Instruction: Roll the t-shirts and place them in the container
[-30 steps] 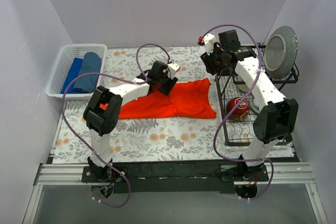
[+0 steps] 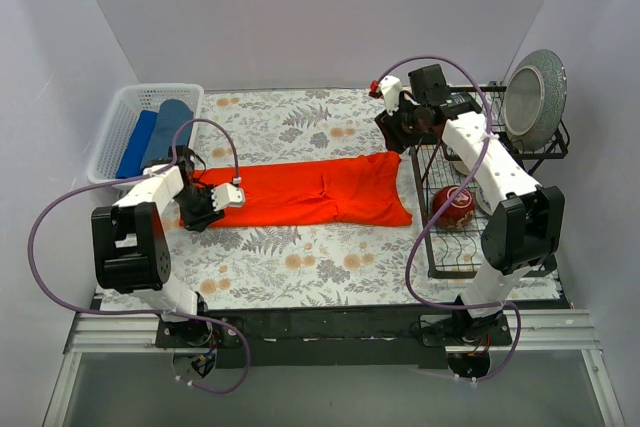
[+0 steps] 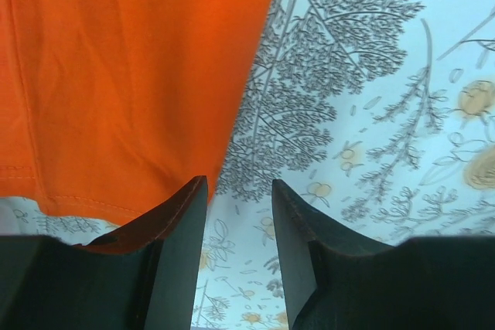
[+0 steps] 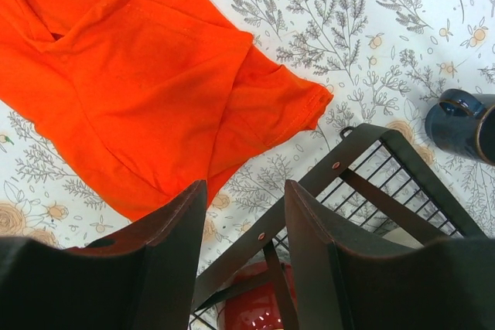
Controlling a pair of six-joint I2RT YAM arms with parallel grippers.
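An orange t-shirt (image 2: 290,192) lies stretched sideways on the floral mat, folded and rumpled toward its right end (image 4: 155,98). My left gripper (image 2: 203,213) is low at the shirt's left end; in the left wrist view its fingertips (image 3: 240,187) stand apart at the shirt's edge (image 3: 139,113), part open with nothing seen held. My right gripper (image 2: 393,135) hangs open above the shirt's upper right corner, beside the rack; its fingers (image 4: 155,260) show nothing between them.
A white basket (image 2: 110,147) with blue folded cloths sits at the left. A wire rack (image 2: 430,257) with plates and a red bowl (image 2: 455,209) occupies the right. A dark blue mug (image 4: 472,129) stands near the rack. The mat above and below the shirt is clear.
My left gripper has moved from the shirt's middle to its left end and down. My right gripper has shifted slightly downward in the top view.
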